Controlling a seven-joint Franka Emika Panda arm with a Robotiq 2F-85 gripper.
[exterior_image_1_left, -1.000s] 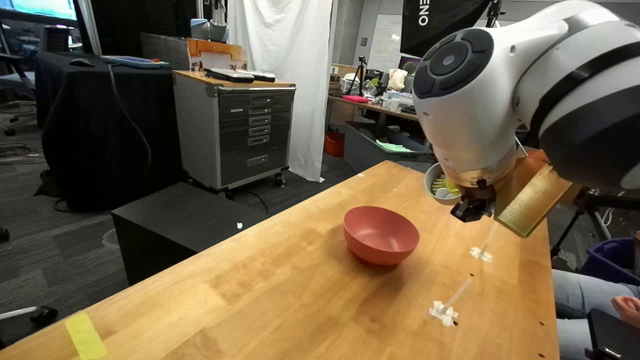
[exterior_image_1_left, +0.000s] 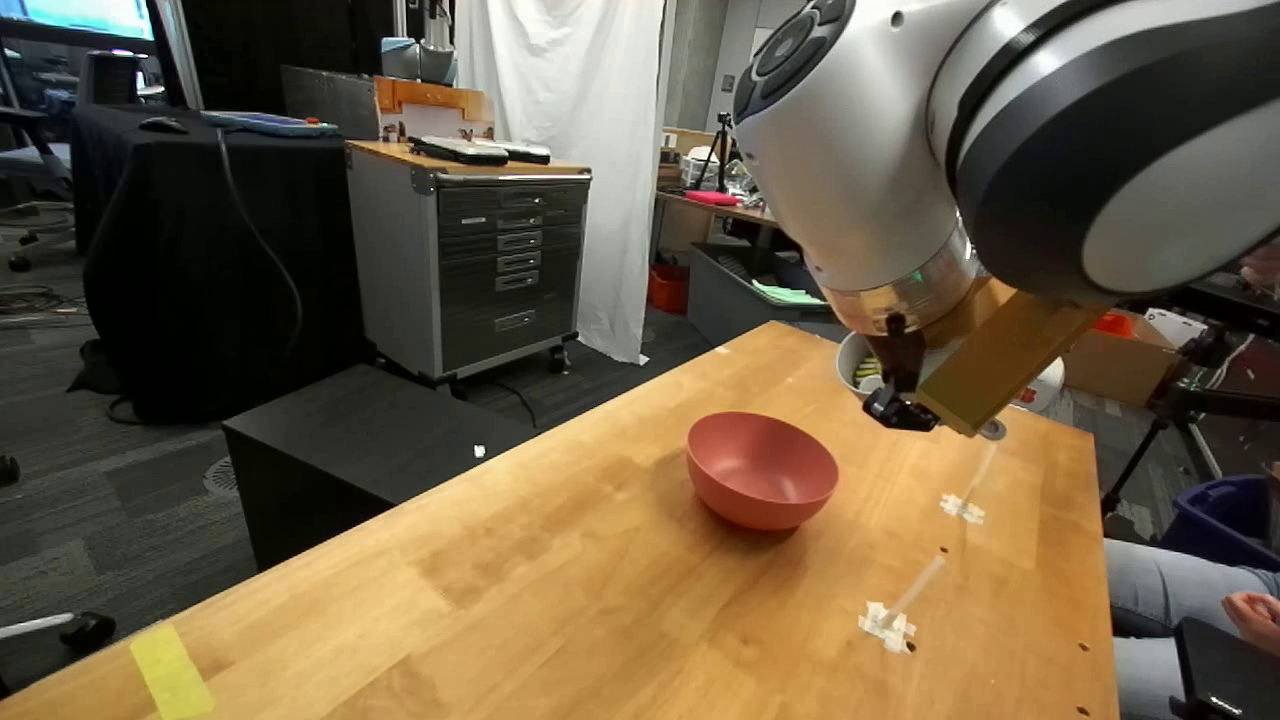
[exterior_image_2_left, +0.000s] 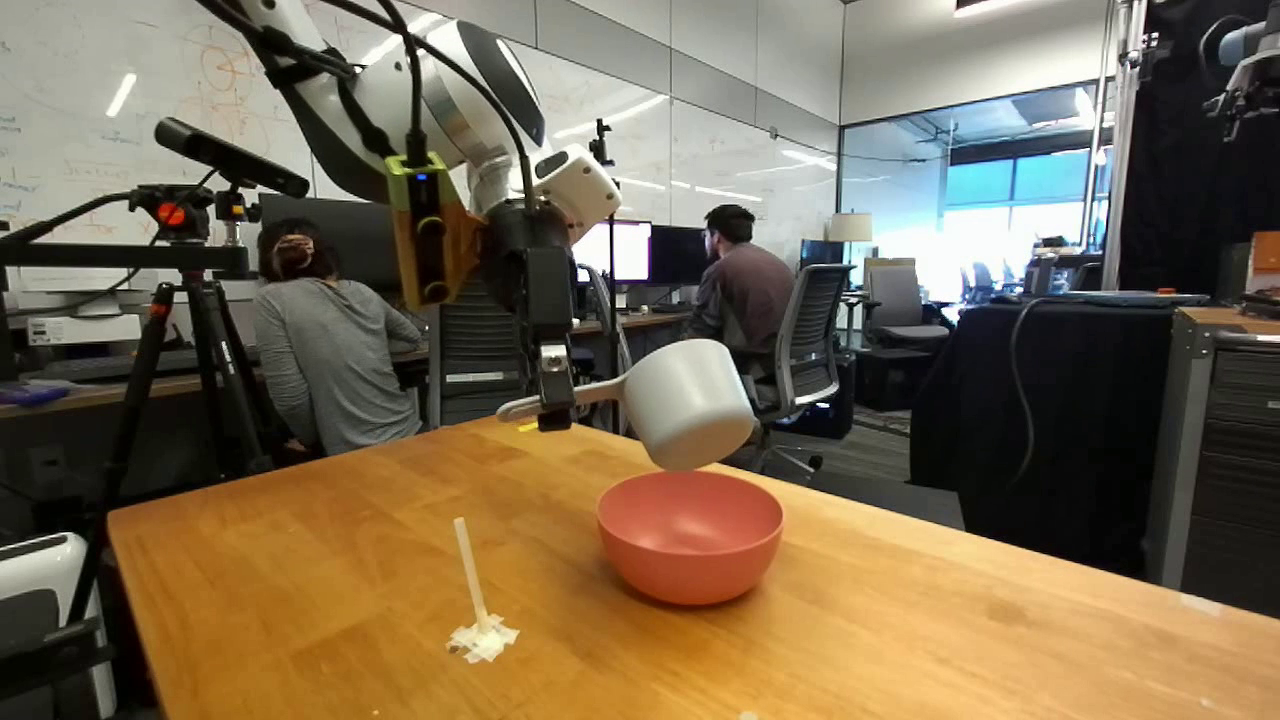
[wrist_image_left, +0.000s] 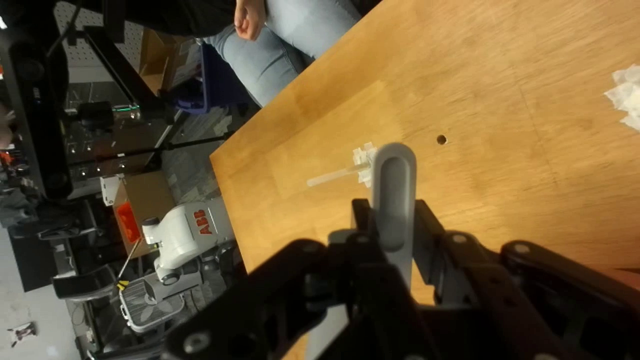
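Observation:
A light grey pot with a handle (exterior_image_2_left: 689, 402) hangs tilted above the table, its handle (wrist_image_left: 394, 198) clamped in my gripper (exterior_image_2_left: 554, 402). The wrist view shows both dark fingers (wrist_image_left: 427, 231) closed around that handle, with its tip sticking out beyond them. Some yellow-green pieces (exterior_image_1_left: 866, 372) show inside the pot in exterior view 1, where the hand covers much of it. A red bowl (exterior_image_1_left: 762, 470) stands upright on the table and looks empty. From exterior view 2 the pot appears just above the bowl's rim; exterior view 1 has it farther back, apart from the bowl.
Two thin pale sticks rise from taped patches on the wooden table, one nearer (exterior_image_1_left: 914, 590) and one farther (exterior_image_1_left: 981, 468). Someone's legs (exterior_image_1_left: 1152, 600) are close to the table's right edge. The table's near part is clear apart from yellow tape (exterior_image_1_left: 170, 672).
In exterior view 1 my arm and gripper have moved left, and the pot has shifted slightly left with them. The hand now hides more of the pot. The red bowl has stayed put.

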